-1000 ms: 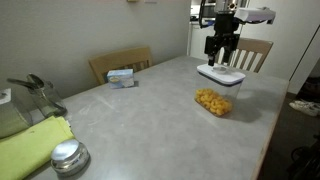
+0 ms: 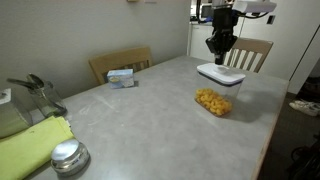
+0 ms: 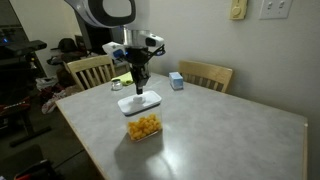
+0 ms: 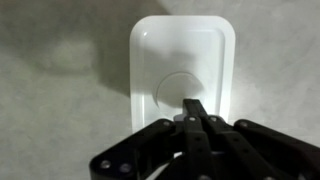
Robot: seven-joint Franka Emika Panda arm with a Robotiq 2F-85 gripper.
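Note:
A white lid (image 2: 221, 74) with rounded corners lies over what looks like a clear container (image 2: 228, 90). Orange pieces (image 2: 212, 101) show low down at its near side, and again in exterior view 2 as an orange heap (image 3: 144, 127) below the white lid (image 3: 139, 102). From the wrist, the lid (image 4: 158, 55) fills the middle, with a round raised disc near its centre. My gripper is shut above that disc, nothing visible between its fingers. In exterior view 1, the gripper (image 2: 218, 60) points down just above the lid. Whether the lid is fully seated cannot be told.
A yellow-green cloth (image 2: 30, 148), a silver round object (image 2: 69, 157) and a utensil holder (image 2: 45, 98) sit at the left. A blue box (image 2: 121, 78) stands at the back near a wooden chair (image 2: 118, 62). The middle of the table is clear.
My gripper has risen slightly from the lid since one second ago. The lid and the orange pieces have stayed in place. Over the last second little differs.

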